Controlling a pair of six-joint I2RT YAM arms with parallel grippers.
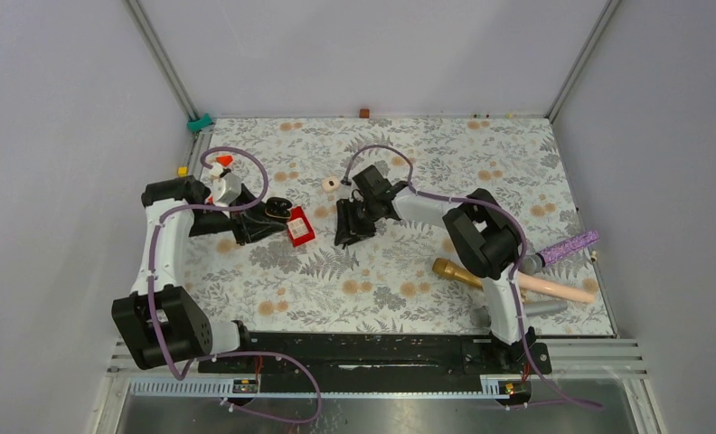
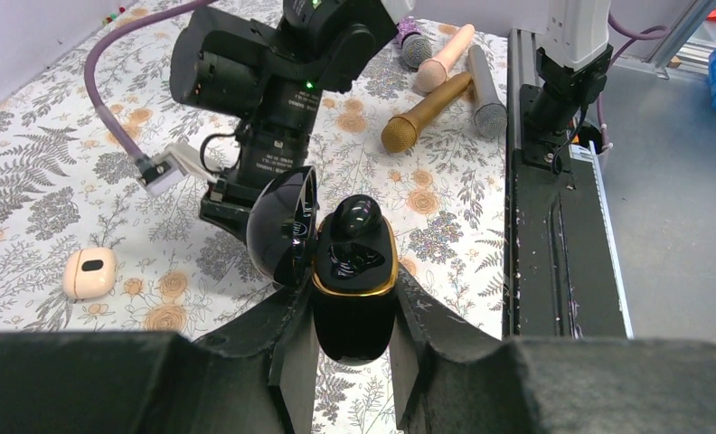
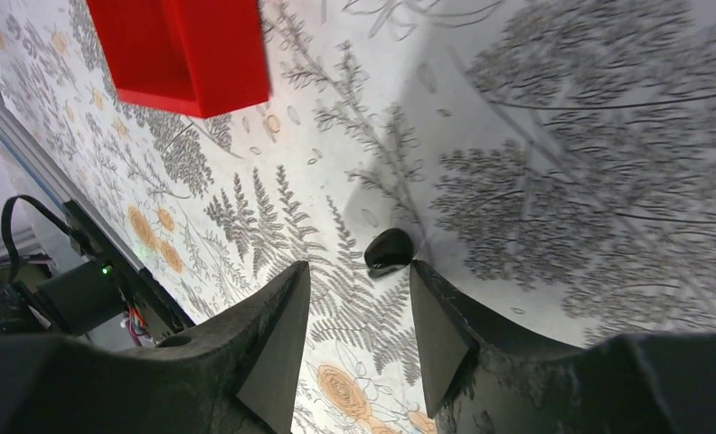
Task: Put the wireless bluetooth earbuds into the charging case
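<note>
My left gripper (image 1: pixel 266 221) is shut on a glossy black charging case (image 2: pixel 353 316) with a gold band, its lid standing open. In the right wrist view a small black earbud (image 3: pixel 390 249) lies on the patterned cloth just beyond the fingertips of my right gripper, which is part open with nothing seen held between its fingers. From above, the right gripper is low over the middle of the table, right of the red tray.
A red tray (image 1: pixel 309 233) lies between the arms. A cream case (image 2: pixel 89 282) sits behind them. Several microphones, such as the gold one (image 1: pixel 449 269), lie at the right front. The middle front is clear.
</note>
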